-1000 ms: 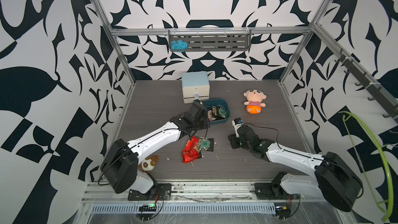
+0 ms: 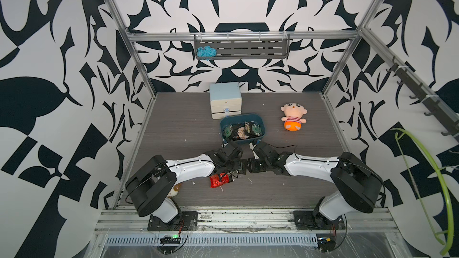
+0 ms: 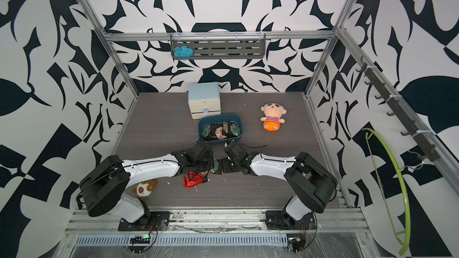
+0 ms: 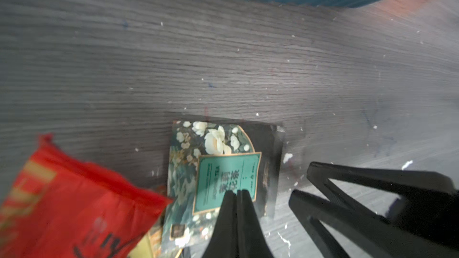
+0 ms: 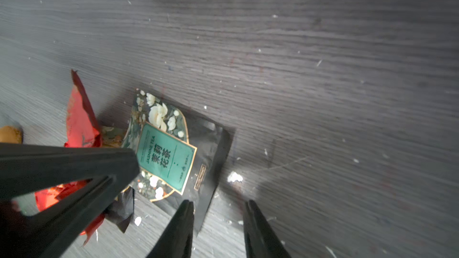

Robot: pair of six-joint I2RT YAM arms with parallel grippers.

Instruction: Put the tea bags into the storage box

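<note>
A dark jasmine tea bag with white flowers and a green label point(image 4: 229, 172) lies flat on the table between both arms. My left gripper is shut above its lower part, with nothing visible between its fingertips. At the tea bag's right edge hovers my right gripper, fingers partly open; one fingertip overlaps the bag's dark corner in view, contact unclear. A shiny red packet point(image 4: 86, 205) lies left of the tea bag, with another patterned packet partly hidden beneath it. The blue storage box point(image 2: 245, 115) beyond holds several dark tea bags.
A small drawer cabinet point(image 2: 225, 99) stands behind the box. To the right sits a pink doll point(image 2: 293, 116), and a brown-white plush point(image 3: 144, 188) lies beside the left arm. The two grippers are very close together. Table room is free on the right.
From near the box, my left gripper has come toward the front, over the tea bag. The right gripper has moved left up to the bag. Packets and box look unmoved.
</note>
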